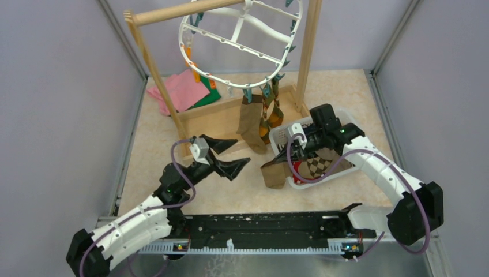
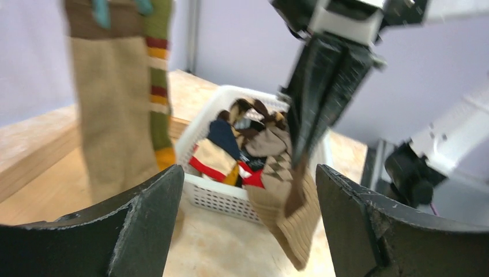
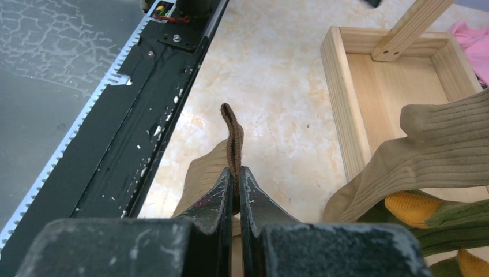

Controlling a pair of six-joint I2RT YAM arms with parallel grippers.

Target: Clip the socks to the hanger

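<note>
A tan sock [image 1: 274,176] [image 2: 305,231] hangs from my right gripper [image 1: 282,158], whose fingertips are shut on its dark cuff [image 3: 231,127], at the front left of the basket. My left gripper [image 1: 242,153] stands wide open to the left of that sock, nothing between its fingers. A brown sock [image 1: 251,121] [image 3: 438,144] and green, striped socks [image 1: 272,115] [image 2: 159,109] hang from teal clips on the white round hanger [image 1: 262,55] above the wooden tray.
A white basket [image 1: 323,180] of mixed socks is under my right arm. The wooden stand's tray [image 1: 204,127] is at the back, with pink [image 1: 181,89] and green cloths behind it. The table's front left middle is clear.
</note>
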